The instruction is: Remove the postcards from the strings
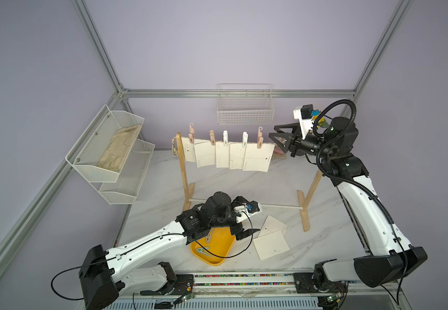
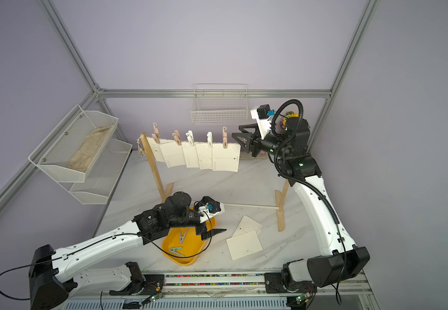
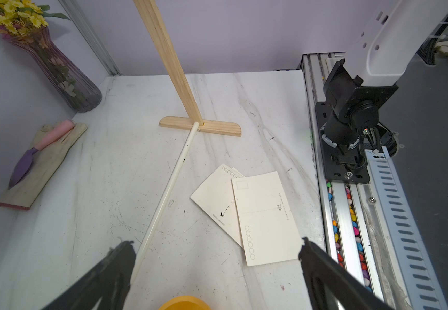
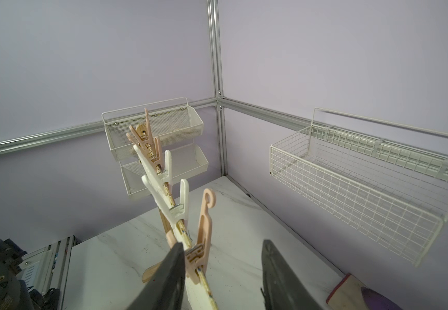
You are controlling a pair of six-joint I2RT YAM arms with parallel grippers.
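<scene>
A row of cream postcards [image 1: 256, 157] [image 2: 225, 159] hangs from the string under pink and white clips [image 1: 259, 137] [image 4: 203, 222], between wooden posts [image 1: 181, 165]. My right gripper [image 1: 278, 136] [image 2: 239, 135] is raised beside the row's right end, part open with nothing between its fingers, the nearest pink clip just ahead. My left gripper is low over the table, open and empty. Three loose postcards [image 1: 270, 247] [image 3: 265, 217] lie overlapping on the table in front of it.
A yellow tray [image 1: 215, 255] with clips sits beneath my left arm. A vase of flowers [image 3: 63, 77] and a board [image 3: 53, 160] stand at the back right. Wire baskets [image 1: 244, 111] hang on the walls. The white rod [image 3: 172, 180] crosses the table.
</scene>
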